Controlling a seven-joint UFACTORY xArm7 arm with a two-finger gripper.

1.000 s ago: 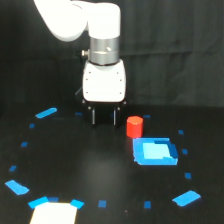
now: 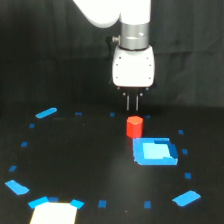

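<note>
A small red block (image 2: 134,127) stands on the dark table, right at the back left corner of a blue open box (image 2: 154,151) with a pale inside. Straight above the red block hangs my gripper (image 2: 132,102), pointing down. Its dark fingers are close together but still a little apart, with nothing visible held between them. A short stretch of dark background shows between the fingertips and the block's top.
Flat blue pieces lie at the left (image 2: 17,187) and right (image 2: 186,198), with small blue squares scattered over the table. A cream-coloured object (image 2: 53,213) sits at the front left edge. The table's middle left is clear.
The arm has moved right and up, from left of the red block to above it. The fingers have drawn closer together. Block and box stand where they were.
</note>
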